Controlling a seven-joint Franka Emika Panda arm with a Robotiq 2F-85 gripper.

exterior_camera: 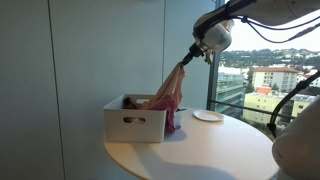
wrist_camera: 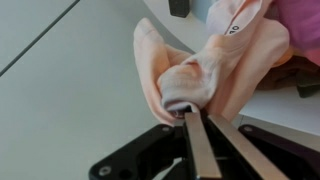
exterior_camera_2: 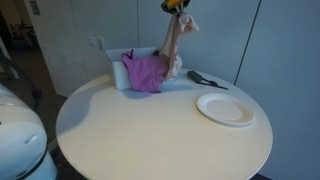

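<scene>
A light pink cloth (exterior_camera_2: pixel 179 42) hangs from my gripper, which is shut on a bunched part of it. In exterior view 1 the gripper (exterior_camera: pixel 183 64) is high above the right side of the white box (exterior_camera: pixel 133 126), and the cloth (exterior_camera: pixel 172 85) stretches down to the box. A purple-pink cloth (exterior_camera_2: pixel 146 73) drapes over the front of the box (exterior_camera_2: pixel 121 76) in exterior view 2. The lower end of the light pink cloth reaches the box's side there; whether it still lies partly inside cannot be told.
A white plate (exterior_camera_2: pixel 225 109) lies on the right of the round white table (exterior_camera_2: pixel 150 140). A dark object (exterior_camera_2: pixel 207 80) lies behind it, beside the box. Some brown item (exterior_camera: pixel 130 103) shows inside the box. The table's front is clear.
</scene>
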